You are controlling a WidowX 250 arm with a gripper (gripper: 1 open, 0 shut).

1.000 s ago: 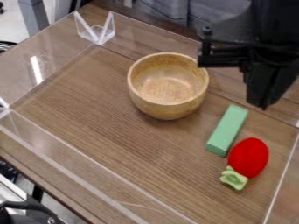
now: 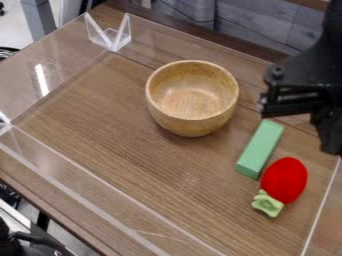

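The dark robot arm and gripper housing (image 2: 281,50) fill the upper right of the camera view, partly out of frame; its fingertips are not clearly visible. Below it on the wooden table lie a green block (image 2: 259,150) and a red rounded object (image 2: 283,180) with a light green piece (image 2: 267,205) at its lower end. A wooden bowl (image 2: 193,124) sits left of the green block.
A clear wire-like or plastic holder (image 2: 110,32) stands at the back left. The left and front of the table (image 2: 120,180) are otherwise bare. Dark clutter lies beyond the left edge.
The arm shifted right from over the bowl's back about a second ago, and has since come somewhat lower. The objects on the table stay put.
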